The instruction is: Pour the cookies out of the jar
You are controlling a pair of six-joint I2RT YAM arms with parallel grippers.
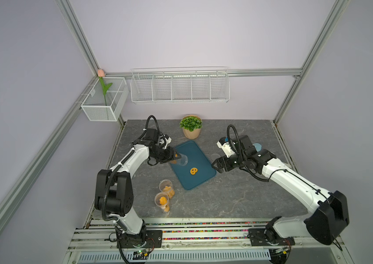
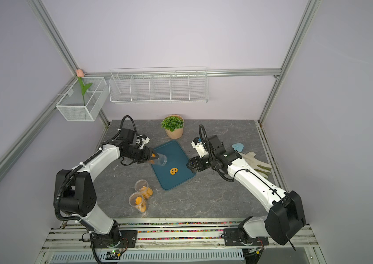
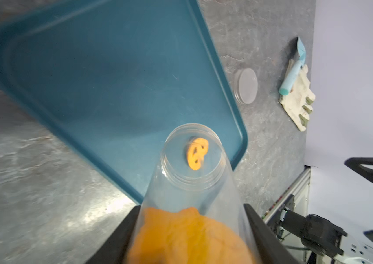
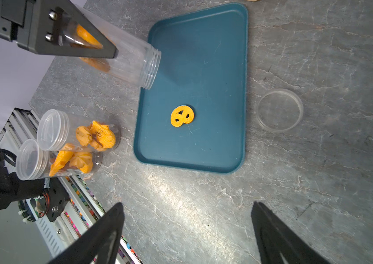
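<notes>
My left gripper (image 1: 171, 154) is shut on a clear open-mouthed jar (image 4: 129, 61), tilted sideways over the blue tray (image 4: 199, 145), with orange cookies bunched in its inner end. One pretzel-shaped orange cookie (image 4: 182, 115) lies on the tray. Two more lidded jars of orange cookies, the upper (image 4: 77, 129) and the lower (image 4: 58, 160), lie left of the tray in the right wrist view. My right gripper (image 2: 191, 164) stands open, with nothing between its fingers, over the tray's right side. A clear lid (image 4: 279, 110) rests on the table just right of the tray.
A potted plant (image 1: 190, 125) stands behind the tray. A glove (image 3: 296, 94) and a light blue tool (image 3: 289, 79) lie at the right. Wire baskets (image 1: 179, 85) hang on the walls. The front right of the table is clear.
</notes>
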